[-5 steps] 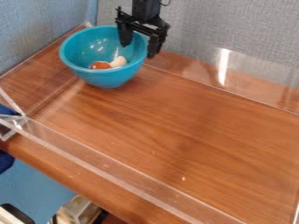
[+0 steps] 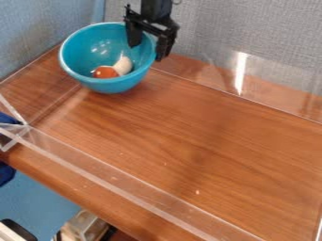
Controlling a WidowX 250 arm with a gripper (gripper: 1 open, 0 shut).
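A turquoise bowl [image 2: 111, 83] sits at the back left of the wooden table. Inside it lie an orange-red round item [image 2: 104, 72] and a pale, whitish piece [image 2: 122, 64] beside it. The black gripper [image 2: 150, 38] hangs over the bowl's back right part, open, with its fingers reaching down at the rim; the bowl's rim is between them.
Clear plastic walls edge the table along the back and left. Blue objects and pale fittings sit outside the left edge, partly cut off. The middle and right of the table are bare.
The gripper has shifted very slightly. The items in the bowl look much the same.
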